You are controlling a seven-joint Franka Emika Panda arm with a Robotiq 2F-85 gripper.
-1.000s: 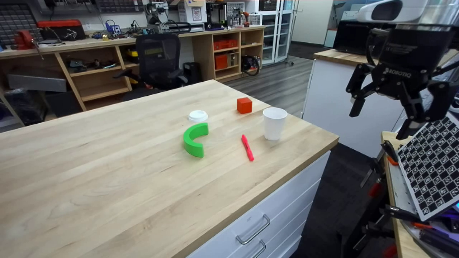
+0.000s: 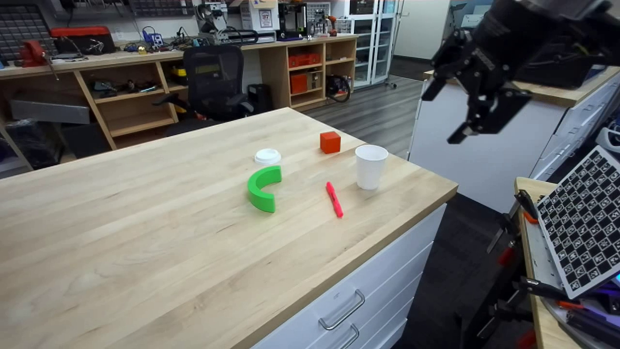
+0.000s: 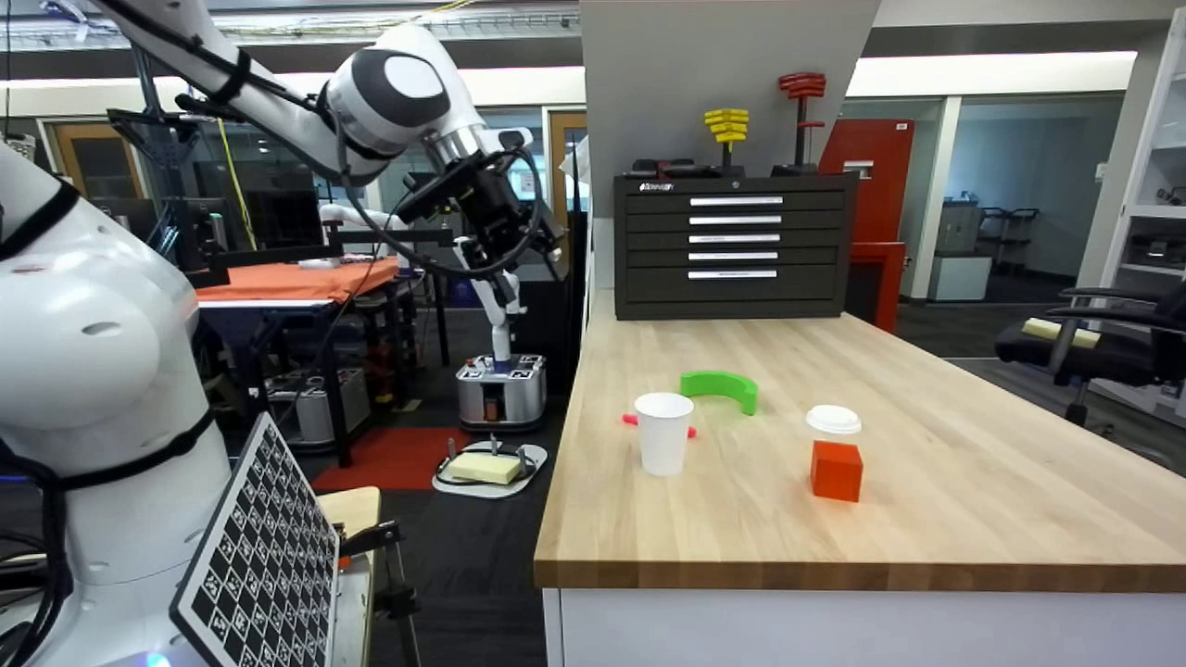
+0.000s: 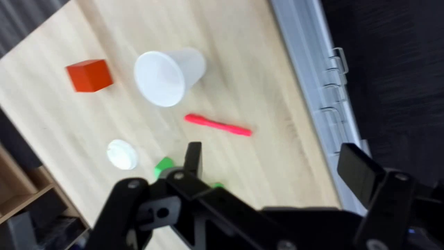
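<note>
My gripper (image 2: 444, 116) hangs open in the air beyond the table's right edge, with nothing between its fingers; the wrist view shows the two dark fingers (image 4: 193, 160) wide apart. On the wooden table, a white cup (image 2: 370, 166) stands upright near the corner. Beside it lies a red marker (image 2: 334, 199). A red cube (image 2: 330, 142) sits farther back. Left of the marker, a green arch-shaped block (image 2: 263, 189) rests close to a round white lid-like piece (image 2: 268, 156). In the wrist view, my gripper partly covers the green block (image 4: 164, 166).
Much of the wooden tabletop (image 2: 128, 232) is bare. A black tool chest (image 3: 734, 250) stands at one end. A checkered board (image 3: 267, 545) leans beside the robot's base. White drawers with handles (image 2: 343, 311) run below the table edge.
My gripper has moved left in exterior view 1, closer to the table, and has turned and tilted. The objects on the table have not moved.
</note>
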